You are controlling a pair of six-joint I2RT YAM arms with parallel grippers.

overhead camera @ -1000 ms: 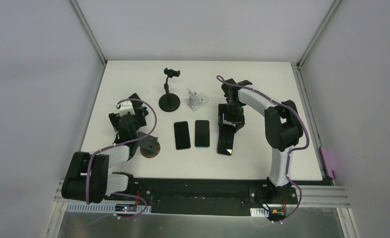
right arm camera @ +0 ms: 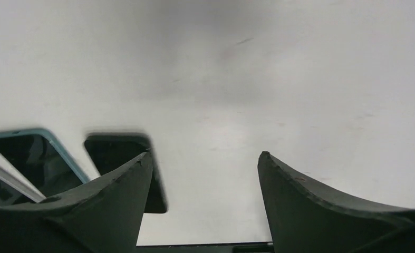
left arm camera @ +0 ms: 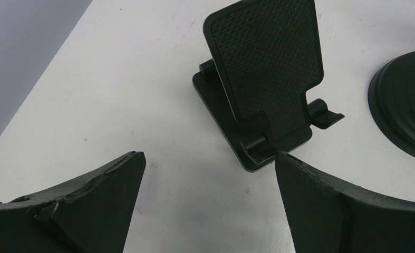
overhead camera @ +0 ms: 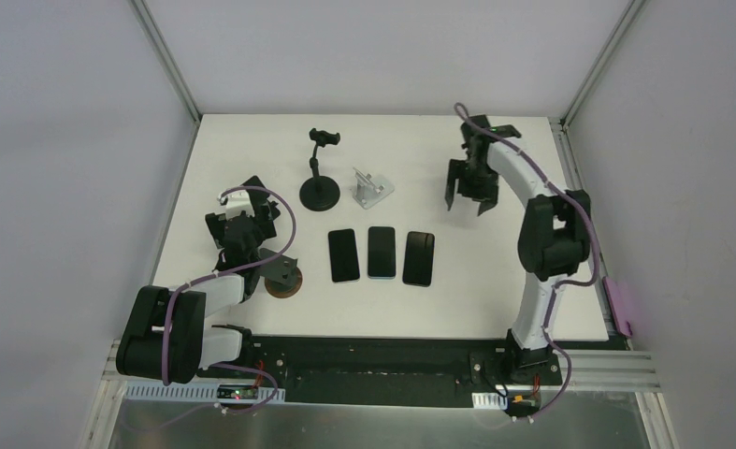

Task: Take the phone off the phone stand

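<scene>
Side by side on the white table lie three dark phones: a left phone [overhead camera: 343, 255], a middle phone [overhead camera: 382, 252] and a right phone [overhead camera: 418, 259]. A black phone stand [left arm camera: 268, 63], empty, fills the upper part of the left wrist view. In front of it my left gripper is open with nothing between its fingers. My right gripper hovers over bare table, up and right of the phones in the top view; its fingers are apart and hold nothing. The right phone [right arm camera: 123, 153] is partly hidden behind one of its fingers.
A tall black stand with a round base [overhead camera: 320, 193] and a small silver stand [overhead camera: 371, 190] are at the back, both without a phone. Near the left arm is a round-based stand [overhead camera: 282, 279], partly covered. The table's right side is free.
The right phone has come out of my right gripper's hold and lies flat, slightly further left. That gripper has moved up and right, away from it. My left arm is still.
</scene>
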